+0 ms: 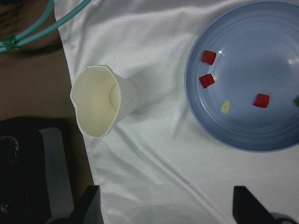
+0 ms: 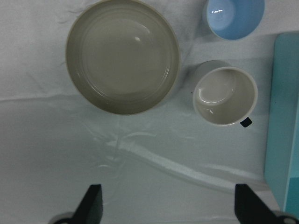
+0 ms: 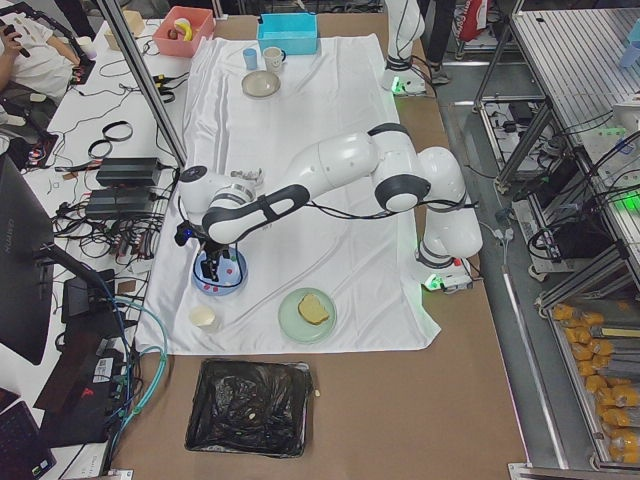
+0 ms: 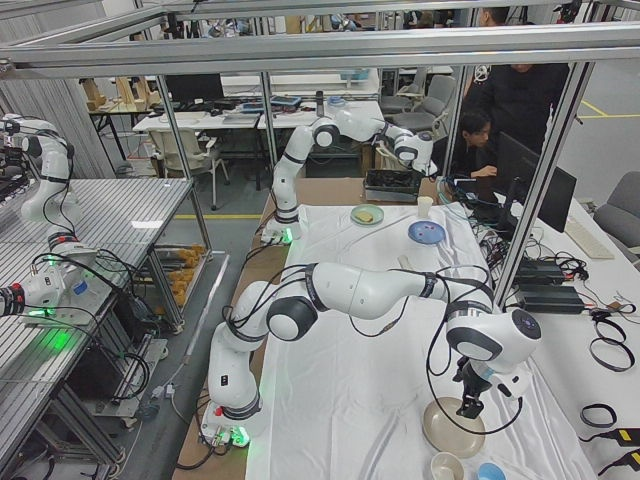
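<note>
My left gripper (image 3: 212, 260) hangs over a blue plate (image 1: 243, 121) holding red square pieces, a pale piece and a green one. A white paper cup (image 1: 126, 100) stands beside the plate. In the left wrist view the fingertips are wide apart, nothing between them. A green plate (image 3: 295, 320) with a bread slice (image 3: 314, 308) lies nearby. My right gripper (image 4: 470, 395) is open above a beige plate (image 2: 121, 56); a white mug (image 2: 205, 88) and a blue cup (image 2: 233, 18) stand beside it.
A black-lined bin (image 3: 247, 410) sits on the brown board beyond the cloth. A cyan container (image 2: 282, 116) borders the plate and cups at the other end. Cables and a monitor crowd the side table. The middle of the white cloth is largely clear.
</note>
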